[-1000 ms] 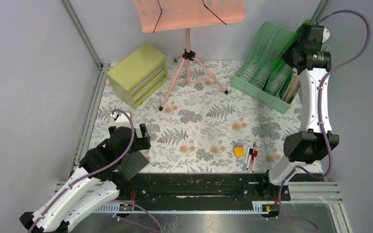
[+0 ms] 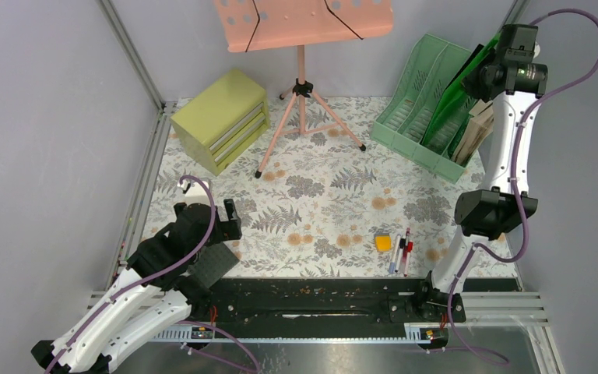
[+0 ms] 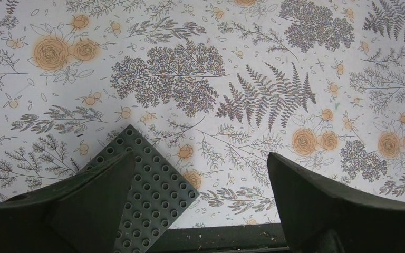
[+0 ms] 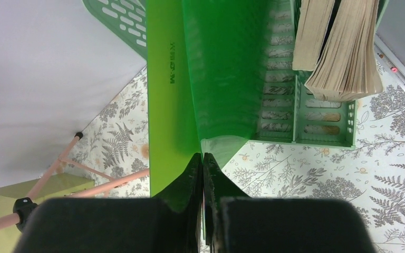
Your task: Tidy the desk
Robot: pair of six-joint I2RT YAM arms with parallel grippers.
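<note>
The green folder [image 4: 221,68] stands in the mint-green file rack [image 2: 416,153], leaning in one of its slots. My right gripper is shut on the folder's thin edge, which runs in between the fingertips. From above, the folder [image 2: 445,109] is partly covered by the right gripper. Books [image 4: 343,58] with tan page edges fill the neighbouring slot. Over the table's left side my left gripper stands open and empty. Below it lies a dark studded plate [image 3: 155,190]. A yellow block [image 2: 383,243] and several pens [image 2: 401,253] lie near the front edge.
A pink music stand [image 2: 302,117] occupies the back middle, its tripod legs spread. The yellow-green drawer box [image 2: 222,117] is at the back left. Patterned tabletop [image 2: 327,206] lies clear in the centre. A grey wall [image 2: 584,202] rises close beside the right arm.
In the top view my right gripper has shifted to the right over the rack. The folder's upper part has tilted right with it. The left arm is still.
</note>
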